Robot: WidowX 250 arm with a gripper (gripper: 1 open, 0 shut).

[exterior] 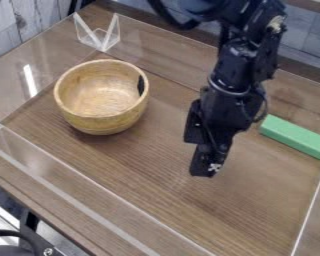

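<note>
The black arm reaches down from the top of the view to the middle-right of the wooden surface. Its gripper [216, 150] hangs low over the bare surface, fingers pointing down, with nothing visible held. A beige round bowl [96, 100] stands to its left. A green bar [294, 138] lies to its right.
A small clear V-shaped object [99, 32] is at the back left. The front half of the surface is clear. Pale edges border it at left and right.
</note>
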